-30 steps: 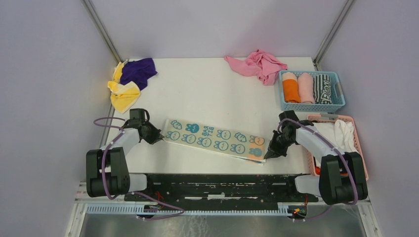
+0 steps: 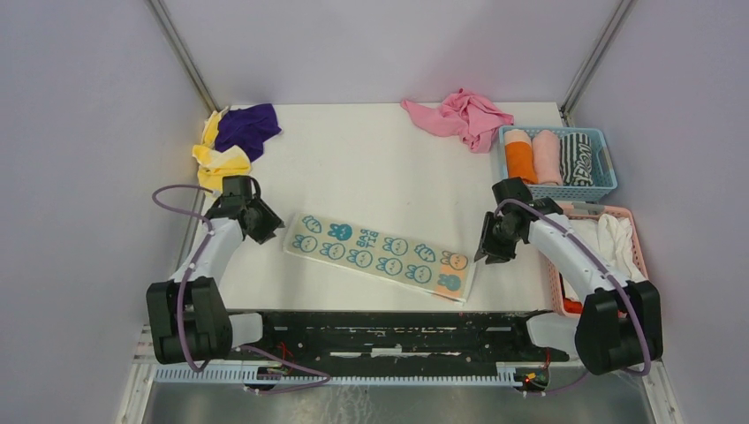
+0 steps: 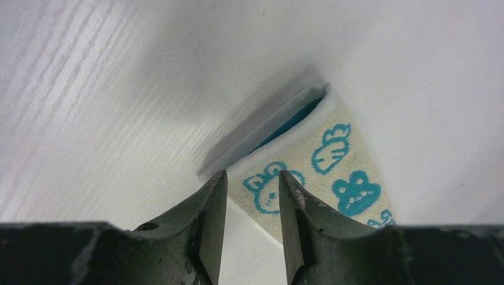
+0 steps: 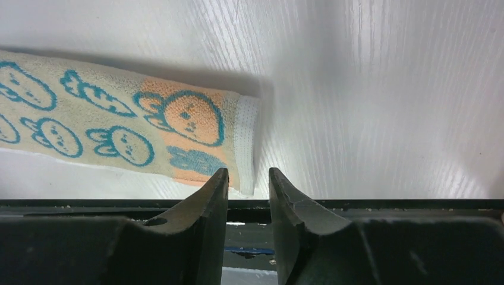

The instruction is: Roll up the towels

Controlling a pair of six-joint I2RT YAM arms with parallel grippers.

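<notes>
A cream towel with blue animal prints and an orange end (image 2: 380, 256) lies folded into a long strip, slanting across the front of the table. In the left wrist view its left end (image 3: 297, 133) shows two layers slightly parted. My left gripper (image 2: 281, 228) hovers just off that end, fingers apart with nothing between them. At the other end, the towel's pale hem (image 4: 245, 142) lies flat; my right gripper (image 2: 481, 258) is beside it, open and empty. In the right wrist view the fingers (image 4: 221, 184) appear in front of the hem's lower corner.
A blue basket (image 2: 556, 191) holds rolled towels at the back right; a pink basket (image 2: 638, 238) with white cloth stands in front of it. A crumpled pink towel (image 2: 468, 117) lies at the back, purple (image 2: 248, 128) and yellow (image 2: 221, 166) towels at back left. The table's centre is clear.
Both grippers have come away from the towel's ends and opened, the left one moving up and left, the right one up and back. The towel's right front corner has shifted slightly.
</notes>
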